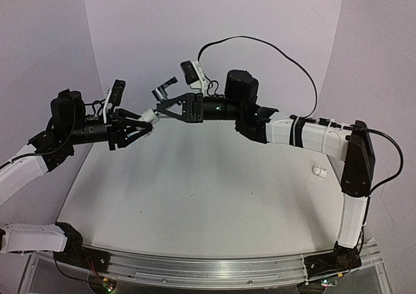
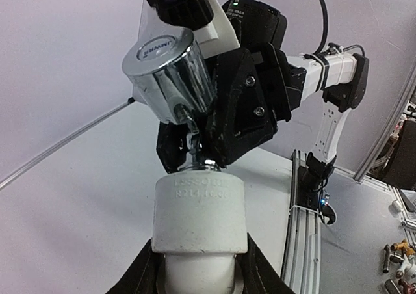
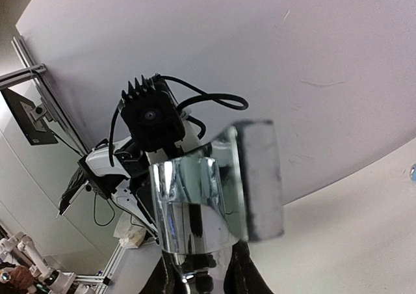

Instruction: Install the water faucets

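Observation:
A white pipe fitting (image 2: 200, 213) points up from between the left gripper's fingers in the left wrist view, and my left gripper (image 1: 145, 123) is shut on it. My right gripper (image 1: 162, 107) is shut on the chrome faucet (image 2: 172, 79), gripping it near its narrow lower end. That narrow end meets the mouth of the fitting; how deep it sits cannot be seen. In the right wrist view the faucet body (image 3: 188, 216) stands upright with its flat handle (image 3: 260, 183) to the right. Both pieces are in the air above the table's far left.
A small white fitting (image 1: 319, 171) lies alone on the table (image 1: 208, 203) at the right. Part of a blue object (image 3: 413, 172) shows at the right wrist view's edge. The table's middle and front are clear.

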